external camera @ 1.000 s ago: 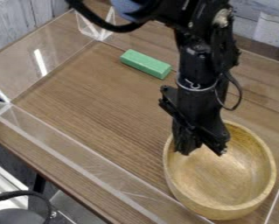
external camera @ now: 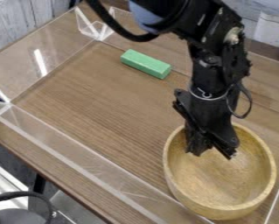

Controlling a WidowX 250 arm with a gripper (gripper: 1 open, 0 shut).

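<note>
My black gripper (external camera: 209, 138) hangs over the back part of a tan wooden bowl (external camera: 219, 188) at the lower right, its fingertips at or just inside the rim. It looks shut, with nothing visible between its fingers. The bowl's inside looks empty where it shows. A green block (external camera: 146, 62) lies on the wooden table (external camera: 89, 114) behind and to the left of the arm.
Clear plastic edging runs along the table's left and front. A dark cable and white object sit beyond the lower left edge. The middle and left of the tabletop are clear.
The gripper has shifted slightly over the bowl's back rim during the last second. The bowl and the green block look unmoved.
</note>
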